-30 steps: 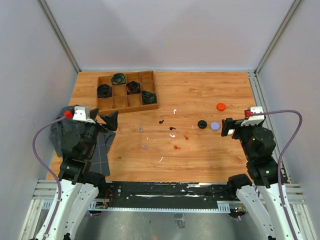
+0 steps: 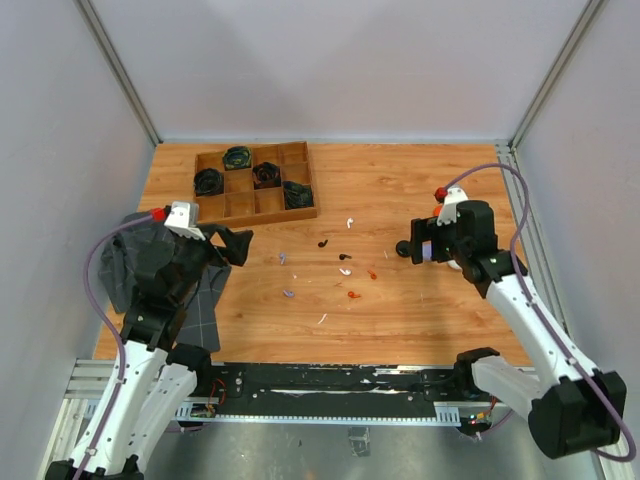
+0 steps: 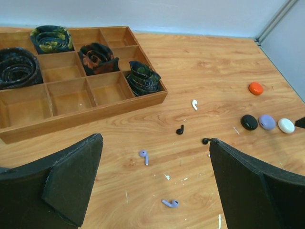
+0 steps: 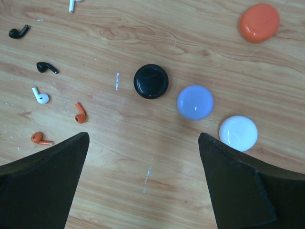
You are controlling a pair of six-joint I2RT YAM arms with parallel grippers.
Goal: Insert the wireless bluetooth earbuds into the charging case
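Four round charging cases, black [image 4: 150, 81], blue [image 4: 195, 102], white [image 4: 237, 132] and orange [image 4: 259, 22], lie on the right of the table. Loose earbuds are scattered over the middle: black [image 4: 18, 33], white [image 4: 42, 98], orange [image 4: 81, 114] and light blue [image 3: 171, 203]. My right gripper hangs open above the cases and earbuds, holding nothing. My left gripper is open and empty over the left side of the table, looking toward the earbuds.
A wooden compartment box [image 2: 240, 214] with rolled dark fabrics sits at the back left. A dark cloth [image 2: 205, 315] lies under the left arm. Walls bound both sides.
My right arm has swung left and inward, now over the cases. My left gripper has shifted slightly to the right.
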